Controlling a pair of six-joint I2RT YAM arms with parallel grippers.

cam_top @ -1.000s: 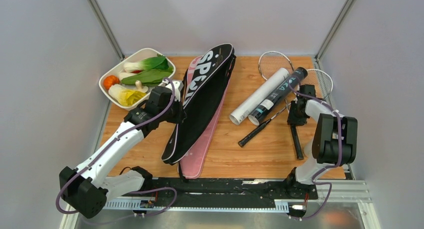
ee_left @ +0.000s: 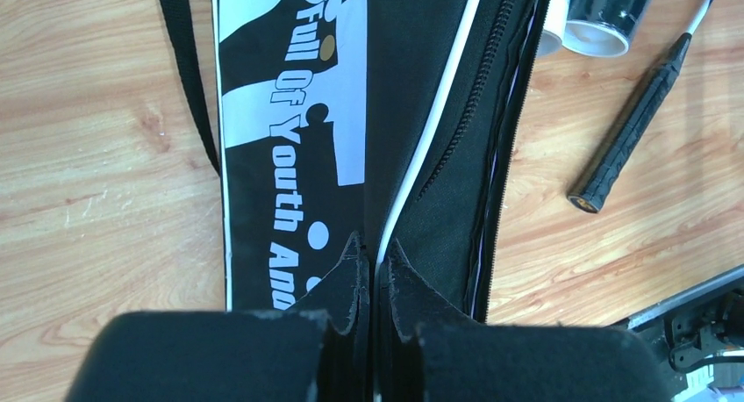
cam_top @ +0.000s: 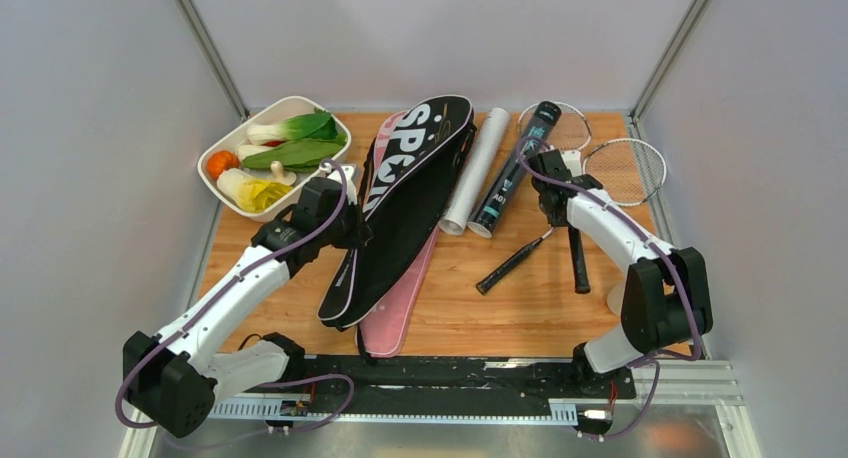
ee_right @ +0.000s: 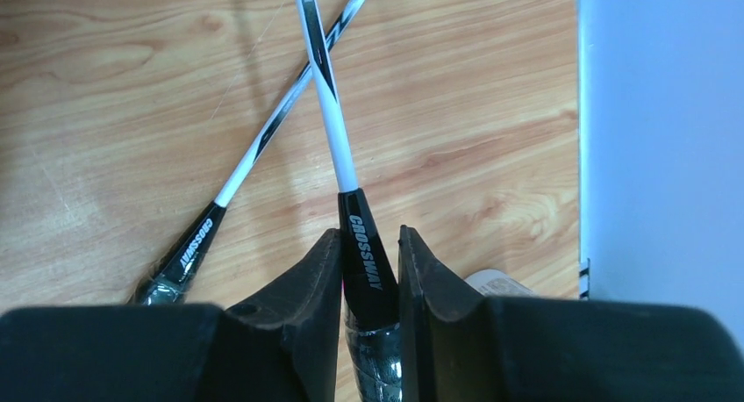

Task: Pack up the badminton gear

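The black badminton bag [cam_top: 405, 248] lies on a pink one [cam_top: 398, 308], my left gripper shut on its white-piped edge. My right gripper has the CROSSWAY cone of a racket [ee_right: 333, 130] between its fingers, close around it. A second racket [cam_top: 510, 270] lies crossed with it, its handle to the left. A white shuttle tube [cam_top: 475, 168] and a black one [cam_top: 500, 193] lie side by side right of the bag, over part of the racket heads.
A white basin [cam_top: 215, 148] of vegetables fills the back left. Bare wooden table [cam_top: 480, 328] shows at the front centre and left. Walls enclose the sides and back.
My right gripper and the racket handle in it have moved left and toward the back; both tubes have shifted left. The left arm is nearly still.
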